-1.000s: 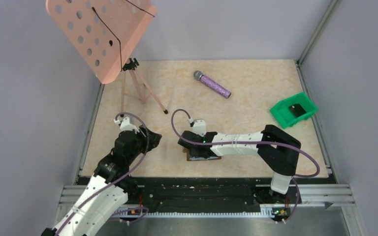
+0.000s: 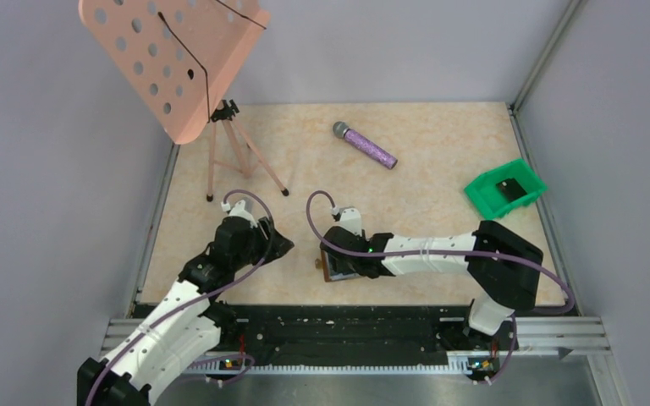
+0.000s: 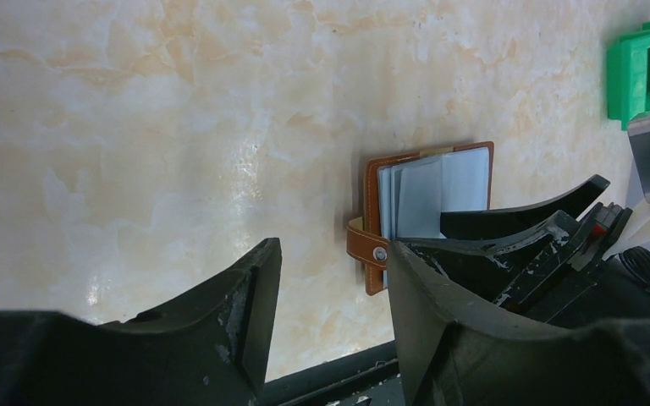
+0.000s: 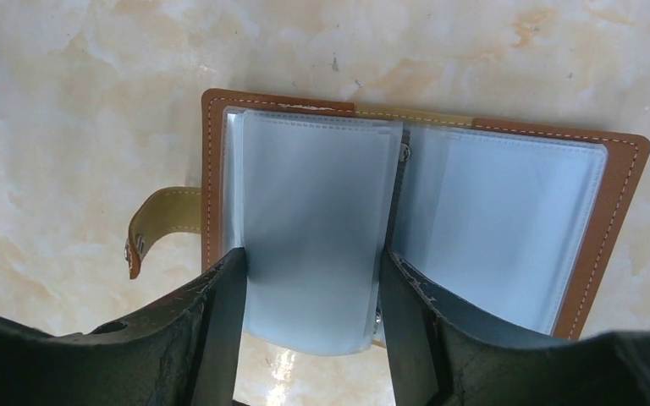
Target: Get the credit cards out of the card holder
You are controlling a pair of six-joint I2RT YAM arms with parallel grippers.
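The brown leather card holder [image 4: 618, 194] lies spread flat on the table, its clear sleeves [image 4: 322, 182] bared and its strap [image 4: 165, 211] sticking out to the left. My right gripper is over the left-hand sleeves, fingers apart on either side of them; whether they touch the plastic is hard to tell. No separate card stands out in the sleeves. In the top view, the right hand covers most of the holder [image 2: 330, 271]. Left of it, my left gripper is open and empty, its right fingertip overlapping the strap's snap end in the left wrist view.
A green bin [image 2: 487, 196] with a dark item in it stands at the right. A purple microphone [image 2: 371, 148] lies at the back, and a pink tripod stand [image 2: 241, 152] rises at the back left. Table around the holder is bare.
My left gripper has moved right, towards the holder. The right hand has shifted slightly right and now hides the holder's right part in the top view.
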